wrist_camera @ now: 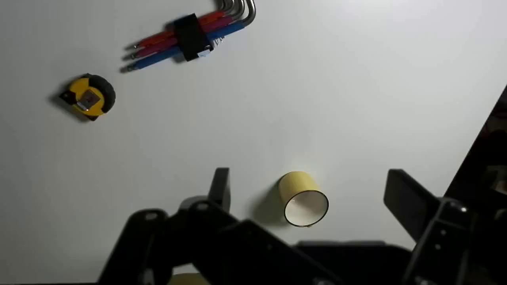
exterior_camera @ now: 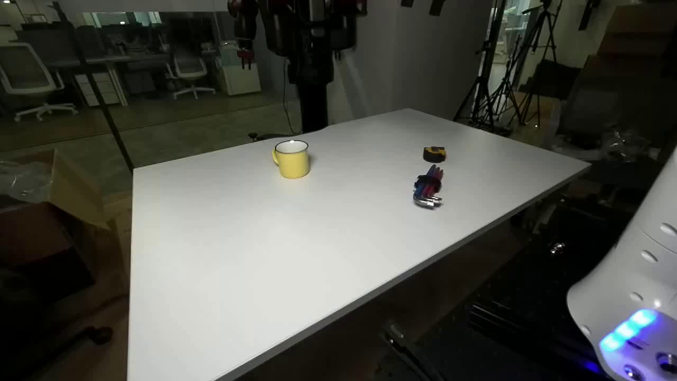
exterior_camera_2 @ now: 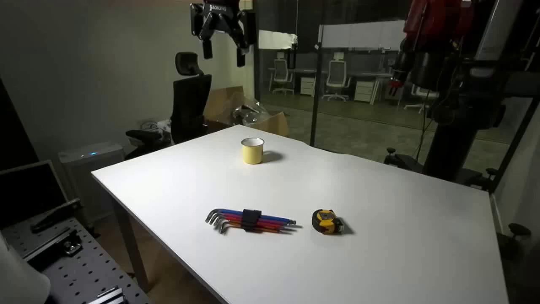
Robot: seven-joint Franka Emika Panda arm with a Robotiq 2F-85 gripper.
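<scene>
My gripper [exterior_camera_2: 224, 56] hangs high above the table, its two fingers spread wide with nothing between them. In the wrist view the open gripper faces down, and a yellow mug [wrist_camera: 297, 185] appears between its fingertips, well below them on the table. The mug [exterior_camera: 292, 160] stands upright, white inside with a dark rim; its handle shows at the left in exterior view 1. A set of coloured hex keys [exterior_camera_2: 251, 220] in a black holder lies flat on the table. Close by the keys' straight ends sits a yellow and black tape measure [exterior_camera_2: 327, 222].
The white table [exterior_camera: 254, 254] is otherwise bare, with wide free room around the mug. Beyond its far edge stands another dark robot [exterior_camera_2: 445, 96]. A cardboard box [exterior_camera: 63, 190] is off the table's left side.
</scene>
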